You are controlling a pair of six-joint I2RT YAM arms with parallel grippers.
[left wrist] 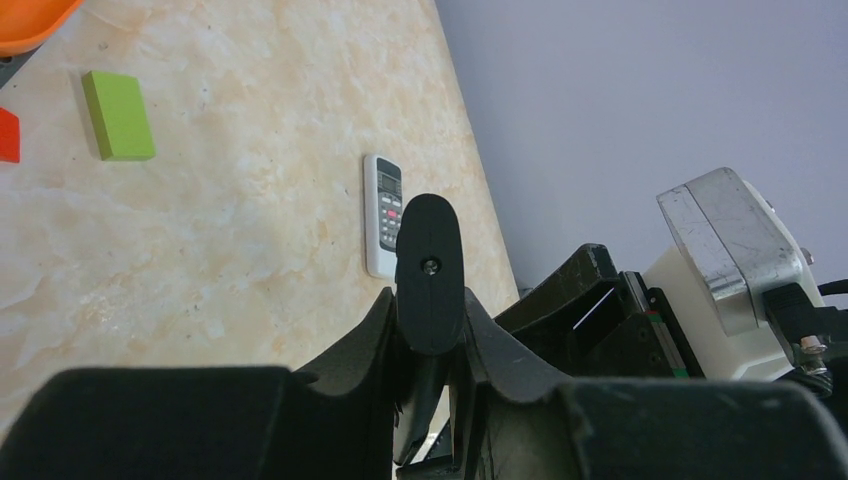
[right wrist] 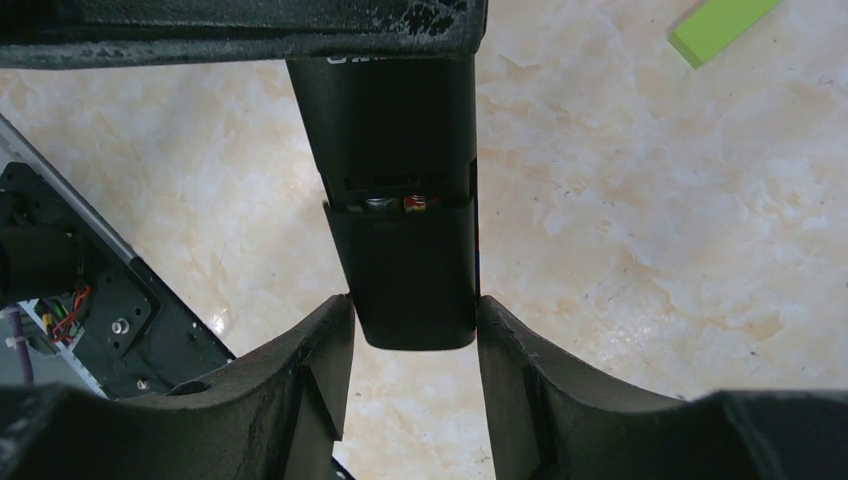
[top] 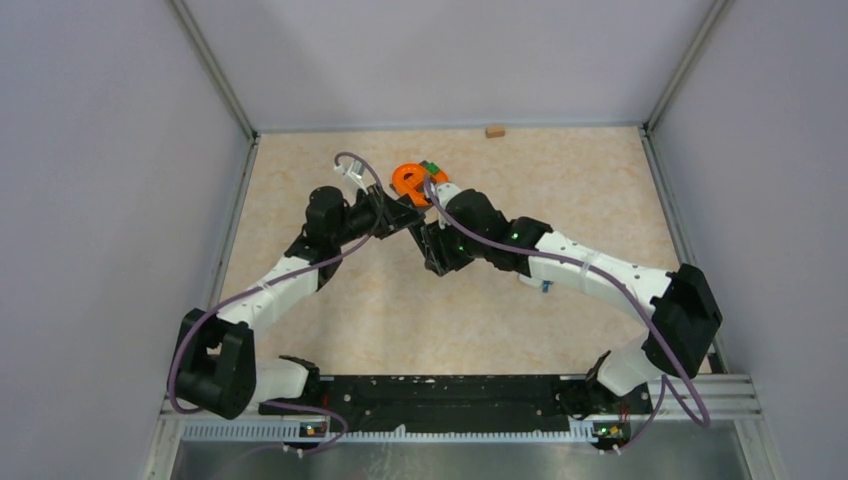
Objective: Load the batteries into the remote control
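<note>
A black remote (right wrist: 390, 120) hangs over the table, back side visible, with my left gripper (top: 408, 214) shut on it. Its battery cover (right wrist: 400, 280) sits over the lower part, slightly offset, leaving a narrow slot where small metal and red bits show. My right gripper has its fingertips at the two lower sides of the cover, part open around it; contact is hard to tell. In the left wrist view the remote (left wrist: 430, 275) stands end-on between the left fingers.
A white remote (left wrist: 383, 215) lies on the table. A green block (left wrist: 118, 115), a red block (left wrist: 6, 135), an orange object (top: 410, 175) and a small tan block (top: 495, 131) lie farther back. The front of the table is clear.
</note>
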